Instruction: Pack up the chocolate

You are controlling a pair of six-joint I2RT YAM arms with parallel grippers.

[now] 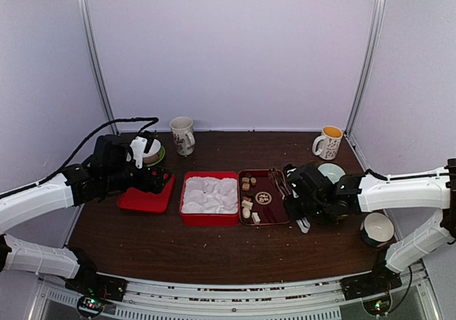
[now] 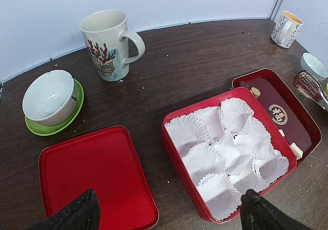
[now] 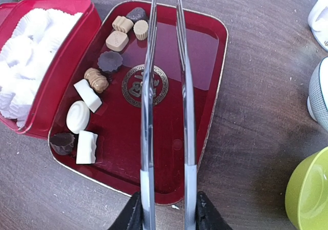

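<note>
A dark red tray (image 3: 205, 45) holds several chocolates: brown, tan and white, including a white oval one (image 3: 78, 117) and a tan square one (image 3: 117, 40). Left of it is a red box with white paper cups (image 1: 210, 195). My right gripper has long metal tongs, part open over the tray with nothing between their arms. My left gripper is open over the gap between the red box and the empty red lid (image 2: 92, 173).
A mug (image 1: 182, 138) and bowl on a green plate (image 2: 48, 97) stand at back left. On the right are an orange-lined mug (image 1: 327, 145), a pale bowl (image 1: 330, 170), a yellow-green cup (image 3: 302, 189) and a dark-rimmed bowl (image 1: 377, 227).
</note>
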